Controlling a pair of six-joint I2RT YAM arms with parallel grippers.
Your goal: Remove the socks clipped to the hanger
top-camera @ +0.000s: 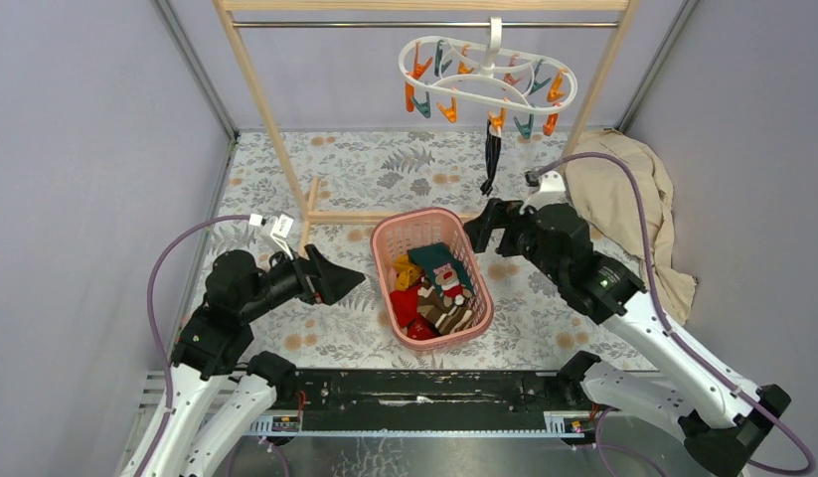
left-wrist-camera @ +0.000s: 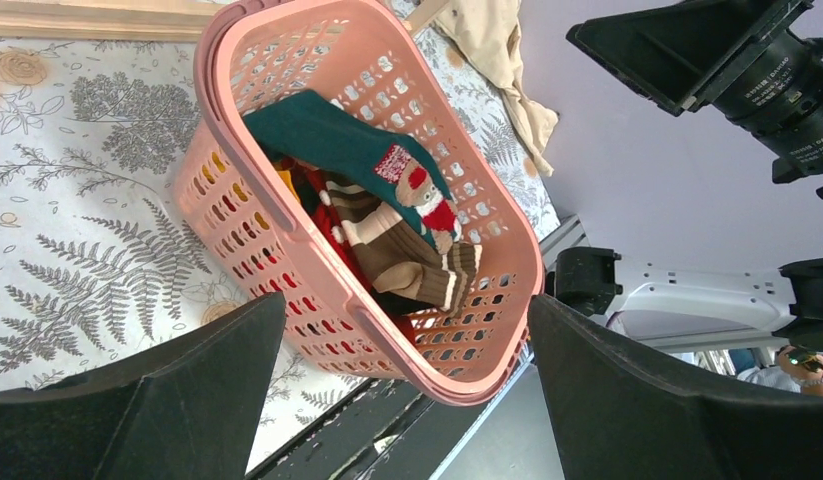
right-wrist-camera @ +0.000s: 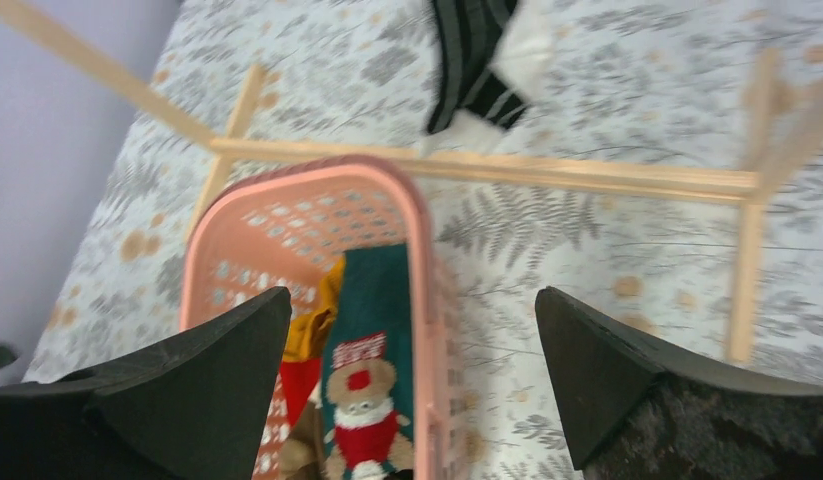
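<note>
From an orange clip of the white oval hanger [top-camera: 416, 77] dangles a black striped sock [top-camera: 492, 157], its lower part also showing in the right wrist view as a dark sock [right-wrist-camera: 469, 62]. Several socks lie in the pink basket [top-camera: 385, 237], among them a green one with a bear [left-wrist-camera: 362, 150] and a brown striped one [left-wrist-camera: 392, 250]. My right gripper [top-camera: 480, 231] is open and empty, above the basket's right rim and below the hanging sock. Left of the basket, my left gripper [top-camera: 347, 282] is open too, nothing between its fingers.
A wooden frame carries the metal rail [top-camera: 365, 25] holding the hanger, with a low crossbar [top-camera: 350, 217] behind the basket. Beige cloth [top-camera: 623, 184] lies at the right wall. Patterned floor left of the basket is clear.
</note>
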